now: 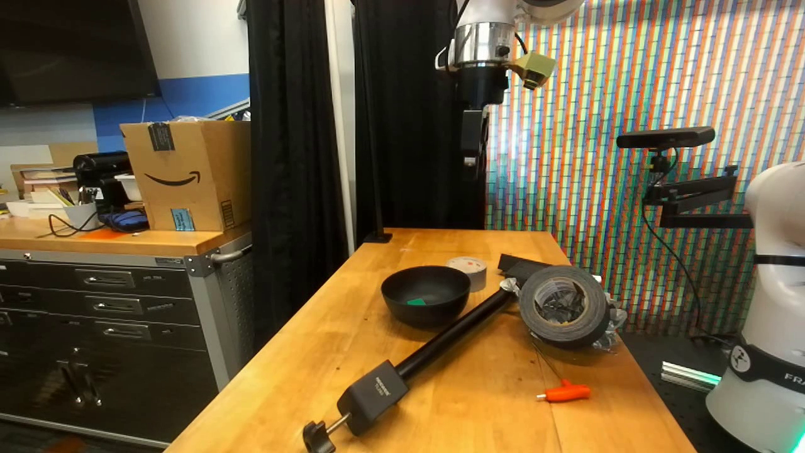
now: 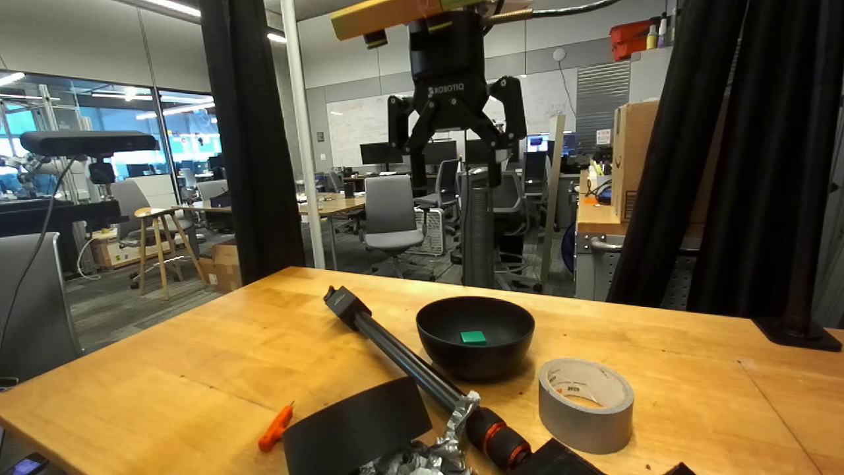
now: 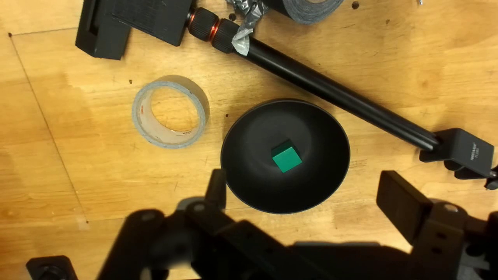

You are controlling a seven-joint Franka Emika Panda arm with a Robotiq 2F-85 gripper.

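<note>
My gripper [image 2: 455, 178] hangs high above the table, its fingers spread wide and nothing between them. In the wrist view, one dark finger [image 3: 217, 189] shows at the lower middle and the other at the right. Below stands a round black bowl [image 3: 317, 172], upright on the wood. Inside it rests a small green block [image 3: 287, 159], also visible in exterior view 2 against the bowl's inner wall. A clear height separates the gripper from the bowl and block.
Beside the bowl lies a grey tape roll [image 3: 200, 100]. A black pole with a clamp [image 3: 336, 93] stretches diagonally past the bowl. A larger dark tape roll [image 1: 596, 324] and an orange-handled tool [image 1: 567, 392] occupy the robot's side. The table's front left [image 1: 302, 377] is bare.
</note>
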